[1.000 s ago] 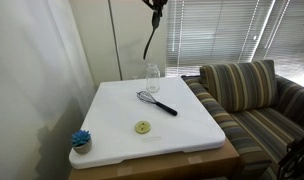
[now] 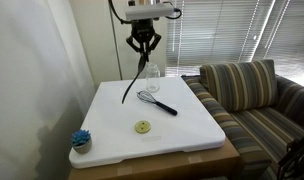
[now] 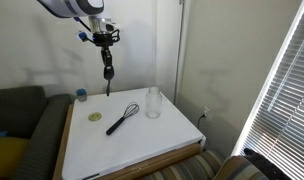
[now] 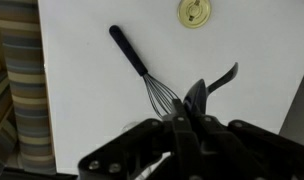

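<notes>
My gripper (image 2: 143, 46) is shut on a long black utensil (image 2: 135, 80), which hangs below it at a slant over the white table (image 2: 107, 115). In exterior view 2 the same utensil (image 3: 108, 74) points downward from the gripper (image 3: 106, 50). The wrist view shows a dark spoon-like utensil (image 4: 197, 97) between the fingers. On the table lies a whisk (image 4: 141, 66) with a black handle. A clear glass jar (image 3: 153, 103) stands at one side of the whisk; in exterior view 1 the utensil passes close in front of it.
A round gold lid (image 2: 142, 127) lies flat on the table. A small potted plant (image 2: 81, 141) stands at the table's corner. Alongside the table is a striped armchair (image 2: 237, 88). Much of the tabletop is bare.
My gripper has come down from the top of exterior view 1 and a little to the left, carrying the utensil lower toward the table. The things on the table have stayed put.
</notes>
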